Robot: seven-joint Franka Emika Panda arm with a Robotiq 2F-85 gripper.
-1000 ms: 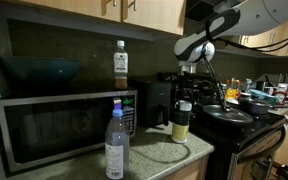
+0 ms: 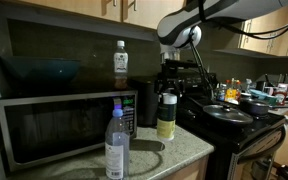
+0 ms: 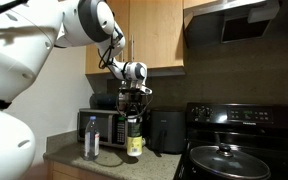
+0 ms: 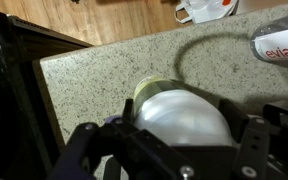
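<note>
A canister with a dark green and yellow label (image 2: 166,118) hangs upright just above the counter, right of the microwave. My gripper (image 2: 169,90) is directly above it, pointing down. In the second exterior view the canister (image 3: 134,140) is below the gripper (image 3: 133,112). The wrist view shows its round white lid (image 4: 182,118) held between my fingers, one to each side. The pads touch it.
A clear water bottle (image 2: 117,145) stands at the counter's front left. The microwave (image 2: 69,127) bears a dark bowl (image 2: 36,74) and another bottle (image 2: 120,58). To the right is the stove with a lidded pan (image 2: 227,113). Bare counter (image 2: 149,158) lies in front of the canister.
Over the last second the canister and my gripper have shifted left together, away from the stove and toward the microwave. The water bottle has stayed in place.
</note>
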